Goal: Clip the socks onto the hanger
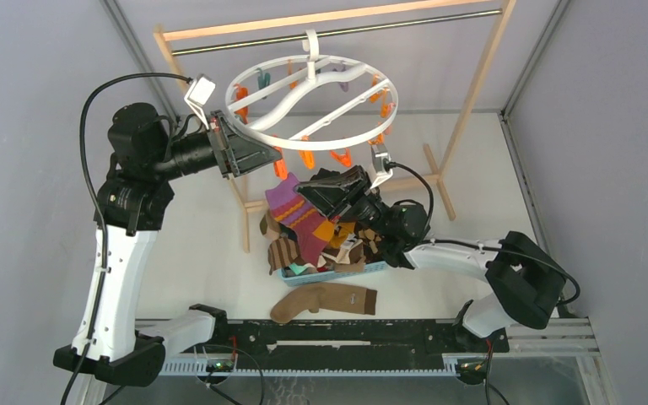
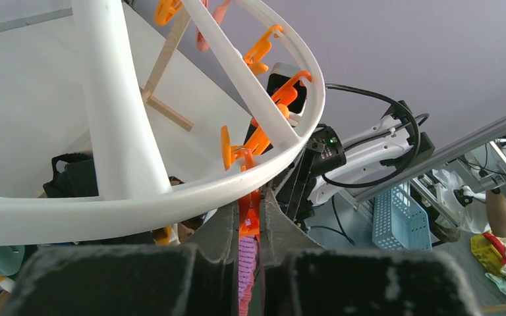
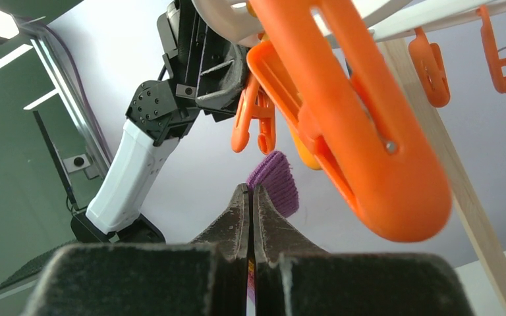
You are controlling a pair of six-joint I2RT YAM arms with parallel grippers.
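Observation:
A round white hanger [image 1: 337, 143] carries several clips around its rim. My left gripper [image 1: 275, 157] is at the rim's front left, shut on an orange clip [image 2: 249, 220] that hangs from it. Below that clip is a purple and dark red striped sock [image 1: 308, 221], its purple end up. My right gripper is shut on the sock near this purple top edge [image 3: 275, 179]. In the right wrist view the edge shows just below the orange clip's [image 3: 255, 118] lower ends. Whether they touch I cannot tell.
Beneath the hanger stands a blue basket [image 1: 304, 278] heaped with socks. A brown sock [image 1: 325, 301] lies flat in front of it. The hanger hangs from a metal rod [image 1: 396, 24] on a wooden rack. A big orange clip [image 3: 369, 131] is close before the right wrist camera.

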